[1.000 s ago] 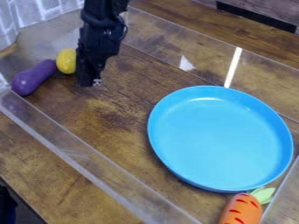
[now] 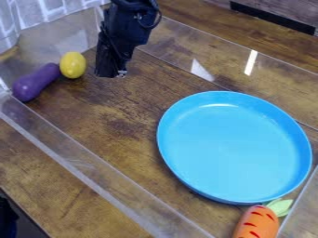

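Note:
My black gripper (image 2: pixel 112 67) hangs at the upper middle of the camera view, just right of a yellow lemon-like toy (image 2: pixel 73 65) and apart from it. It looks shut, with nothing visible between its fingers. A purple eggplant toy (image 2: pixel 35 82) lies left of the yellow one, against the clear edge of the work area. A large blue plate (image 2: pixel 233 149) sits on the right side of the wooden surface.
An orange carrot toy (image 2: pixel 256 223) with a green top lies at the lower right, below the plate. Clear rims border the area at left and right. The middle and lower left are bare wood.
My gripper has risen a little and sits slightly farther from the yellow toy than it was a second ago. The toys and plate look unmoved.

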